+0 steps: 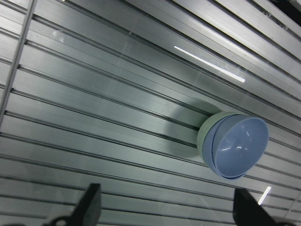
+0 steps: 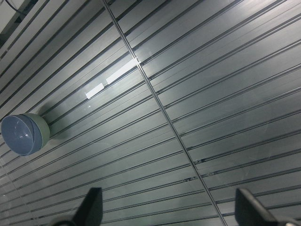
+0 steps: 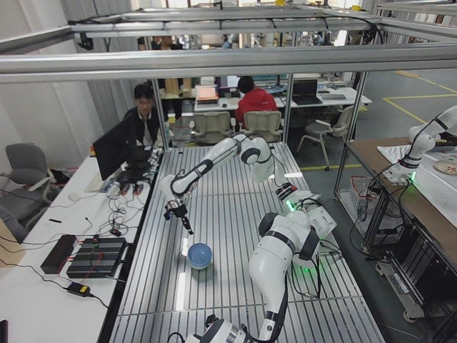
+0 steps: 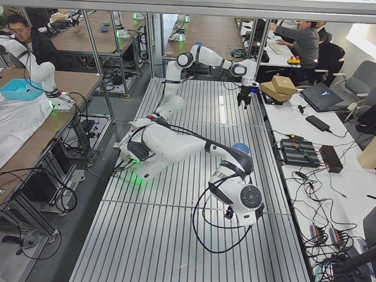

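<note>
Nested bowls, blue inside pale green, stand on the slatted metal table point(image 3: 150, 300). My left gripper point(image 3: 182, 221), the near arm in the camera left view, hangs above and short of them, open and empty; it is the far gripper point(image 4: 244, 100) in the camera right view. My right gripper is open and empty over bare slats, with the bowls off to its left; in the camera right view its arm is nearest, its fingers largely hidden.
A side desk point(image 4: 311, 194) with a monitor point(image 3: 114, 146), power units and cables runs along the table edge. Both arm bases sit along the opposite side. Metal frame posts surround the table, whose surface is otherwise clear.
</note>
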